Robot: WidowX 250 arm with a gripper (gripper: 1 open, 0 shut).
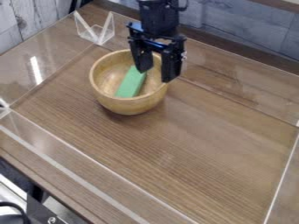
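Note:
A tan round bowl [128, 98] sits on the wooden table left of centre, a green elongated block [131, 80] lying in it. The dark gripper [156, 66] hangs over the bowl's right back part, above and right of the block, open, with its two fingers pointing down.
The wooden table [198, 149] is clear to the right and in front. A clear plastic object stands at the back left, another at the left edge. A dark cable lies at the bottom left corner.

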